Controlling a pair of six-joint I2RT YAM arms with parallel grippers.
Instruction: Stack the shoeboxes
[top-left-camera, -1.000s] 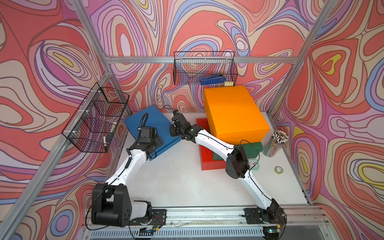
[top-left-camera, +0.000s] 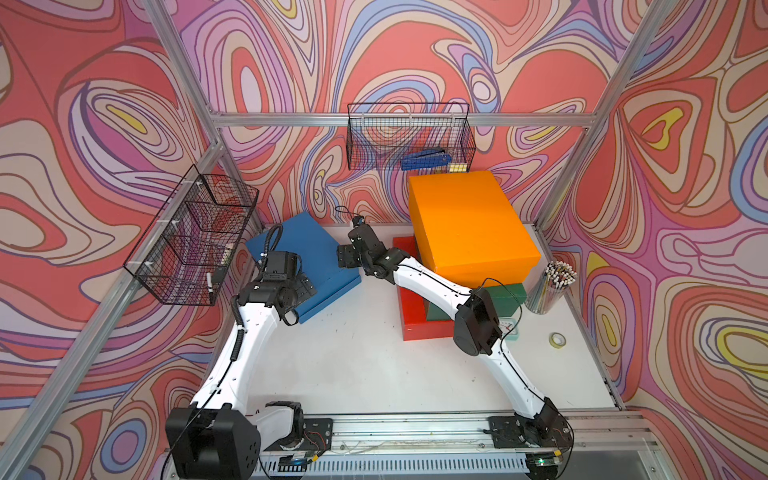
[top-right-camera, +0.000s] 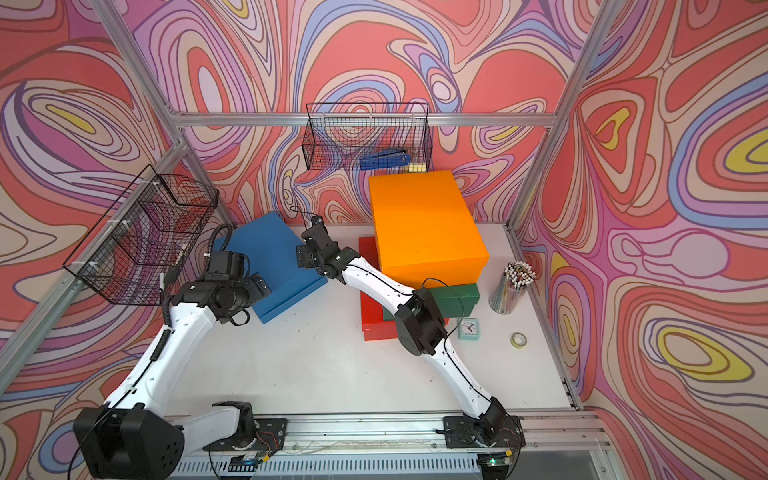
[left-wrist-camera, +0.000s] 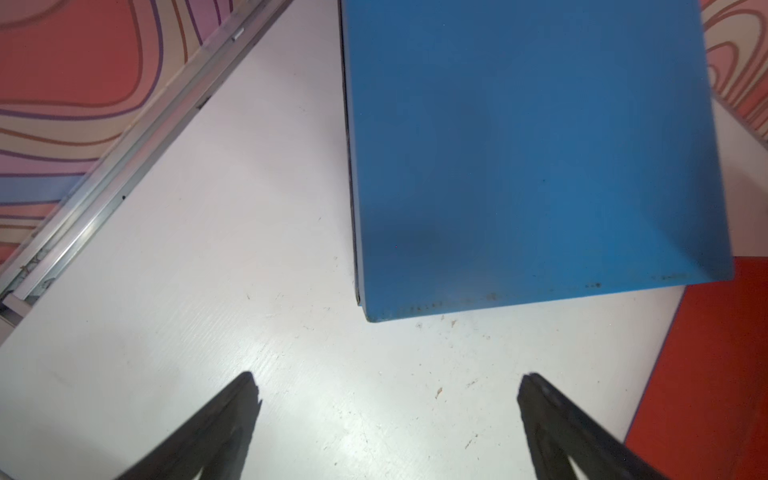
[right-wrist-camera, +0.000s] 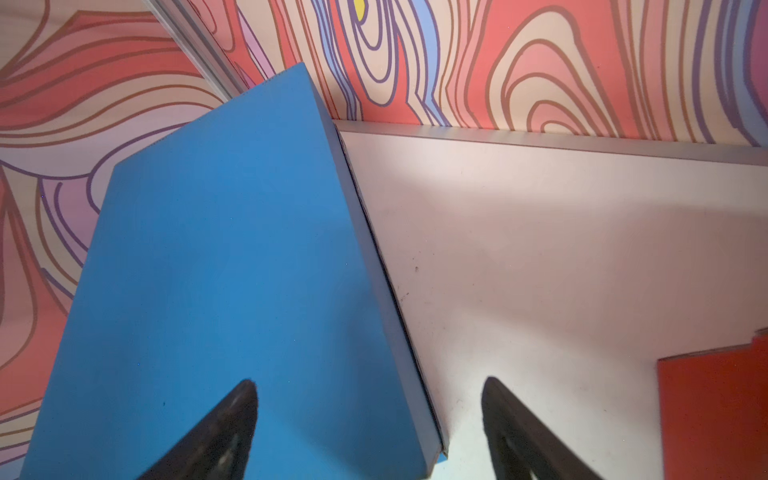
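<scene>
A blue shoebox (left-wrist-camera: 528, 152) lies at the back left of the table. My left gripper (top-left-camera: 304, 289) is open above and near its front corner, nothing between its fingers. My right gripper (top-left-camera: 346, 256) is open over the blue box's right side, also empty. At the right, an orange box (top-left-camera: 472, 216) rests on a green box (top-left-camera: 500, 300), which lies on a red box (top-left-camera: 416, 328).
Wire baskets hang on the left (top-left-camera: 192, 232) and back walls (top-left-camera: 376, 136). A jar of sticks (top-right-camera: 505, 294), a small clock (top-right-camera: 469, 329) and a tape roll (top-right-camera: 518, 340) stand at the right. The front middle of the table is clear.
My left gripper has shifted left and up compared with about a second ago. My right gripper has moved slightly right, toward the back. The boxes look unchanged.
</scene>
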